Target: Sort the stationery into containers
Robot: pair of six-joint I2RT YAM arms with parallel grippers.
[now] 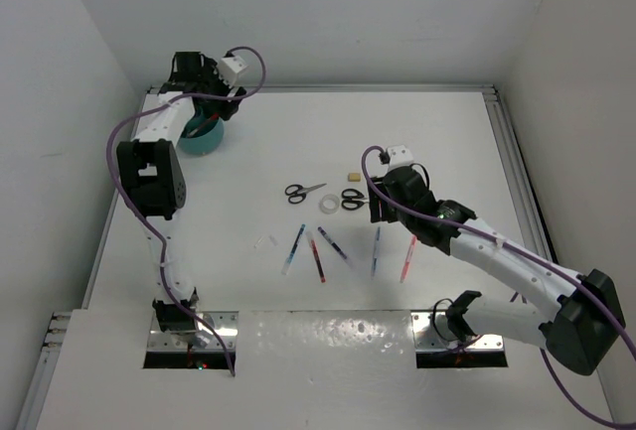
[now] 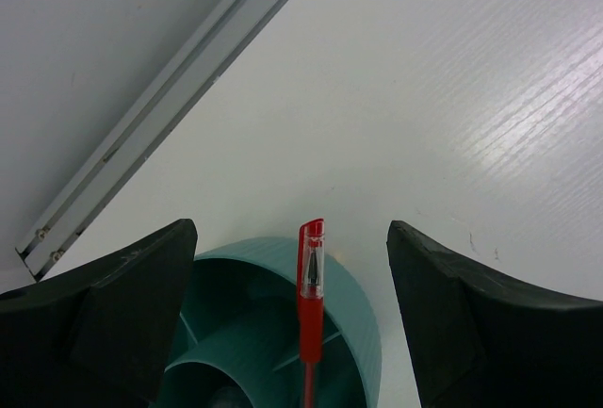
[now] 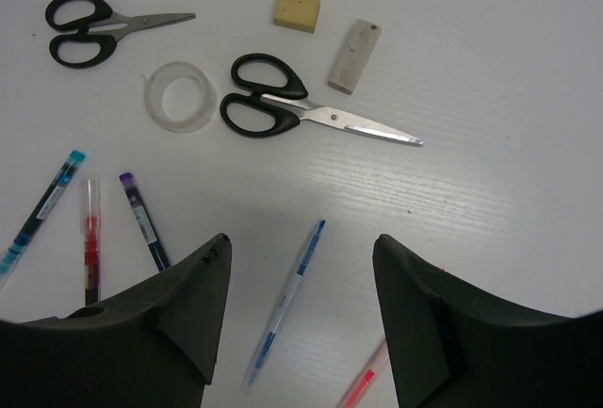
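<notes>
A teal divided container [image 2: 353, 323] stands at the back left, holding a red pen [image 2: 311, 328]. My left gripper [image 1: 221, 100] is open over it, the red pen's top between its fingers. My right gripper stands open above the middle-right of the table. Below it lie a blue-white pen [image 1: 376, 251], a pink pen [image 1: 408, 259], a red pen [image 1: 317, 257], a purple-capped pen [image 1: 334, 244] and a cyan pen [image 1: 294, 247]. Beyond lie two pairs of scissors [image 3: 75, 48] [image 3: 253, 118], a clear tape roll [image 3: 201, 116], a yellow block [image 3: 296, 10] and a grey block [image 3: 354, 56].
The white table [image 1: 268, 142] is bare between the container and the scissors, and along the back right. Metal rails [image 1: 512, 172] edge it, with walls behind.
</notes>
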